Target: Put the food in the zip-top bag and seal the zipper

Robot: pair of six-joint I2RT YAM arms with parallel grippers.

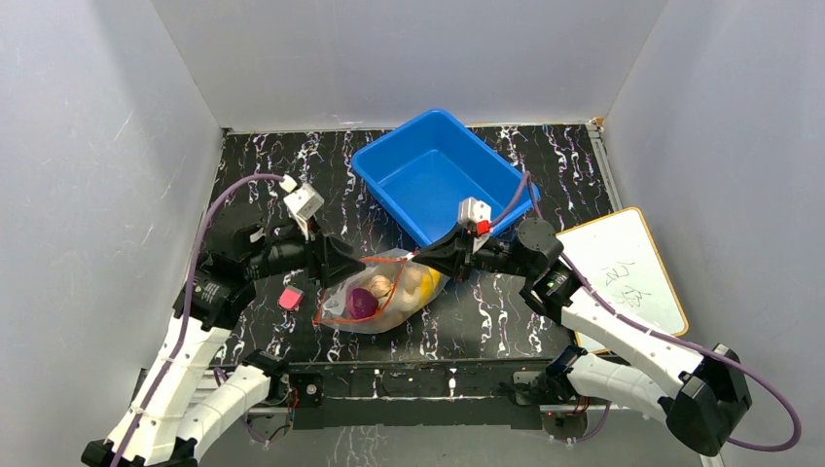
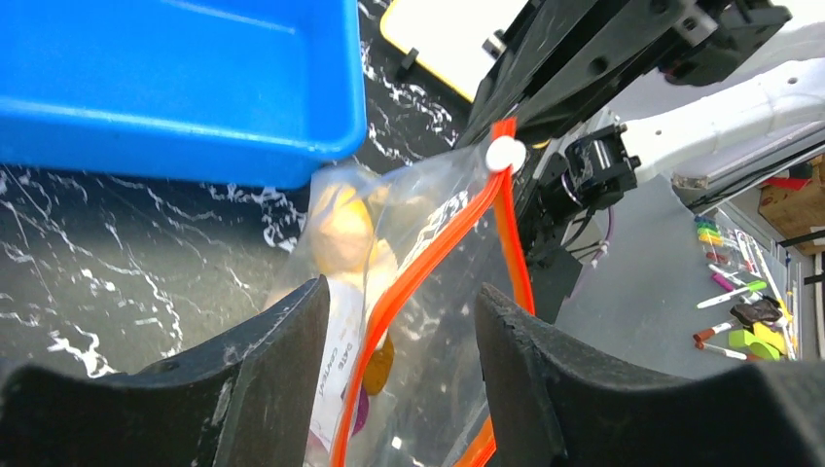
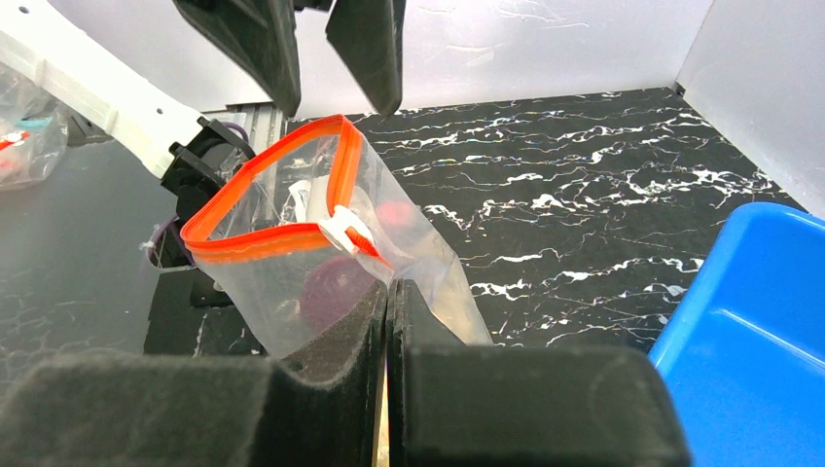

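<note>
The clear zip top bag point(image 1: 375, 329) with an orange zipper edge point(image 2: 428, 257) holds the food: a purple item point(image 1: 362, 303), a tan one point(image 1: 379, 286) and a yellow one point(image 1: 428, 283). Its mouth gapes toward the left. My right gripper is shut on the bag's film, close to the white slider point(image 3: 341, 225). With its fingers spread, my left gripper stands open at the bag's other side. The orange edge runs through the gap between those fingers in the left wrist view; contact cannot be told.
A blue bin point(image 1: 443, 175), empty, stands behind the bag. To the left lies a small red block point(image 1: 291, 298), and a whiteboard point(image 1: 627, 272) rests at the right. Dark marbled tabletop is free in front and around the bag.
</note>
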